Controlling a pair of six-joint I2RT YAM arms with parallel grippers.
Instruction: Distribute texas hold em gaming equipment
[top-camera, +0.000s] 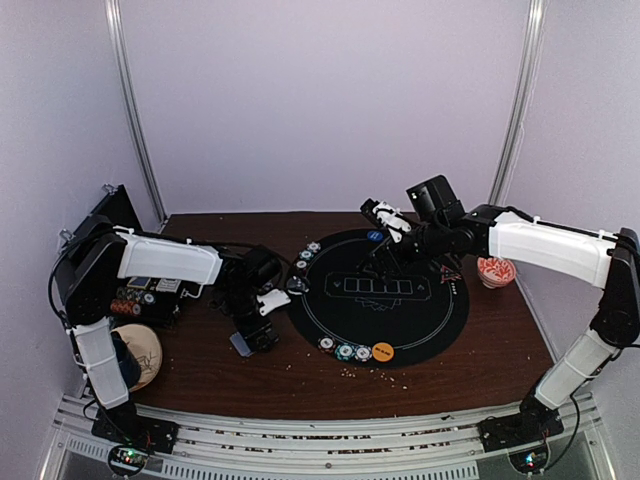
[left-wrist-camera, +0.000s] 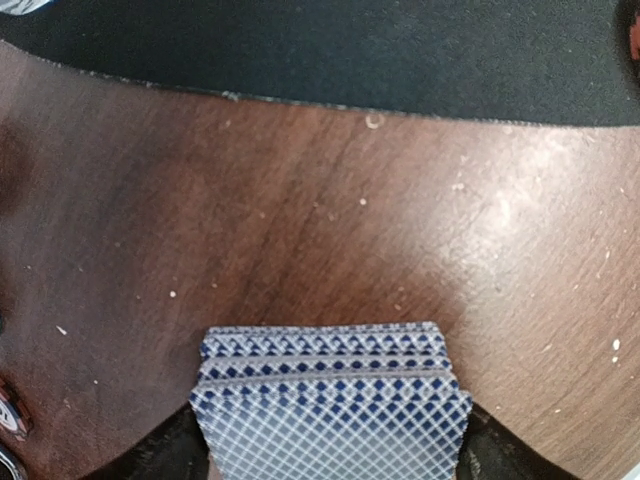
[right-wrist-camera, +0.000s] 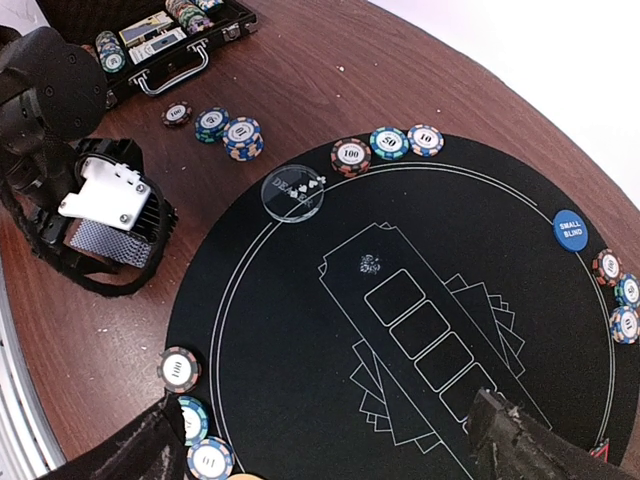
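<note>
The black poker mat carries chip groups at its edges, a clear dealer button, a blue small blind button and an orange button. On the wood left of the mat, blue-patterned playing cards lie between the fingers of my left gripper; whether they are gripped is unclear. My right gripper hangs open above the mat.
An open chip case stands at the left, with a round wooden item in front of it. A bowl with red pattern is at the right. Loose chips lie beside the case.
</note>
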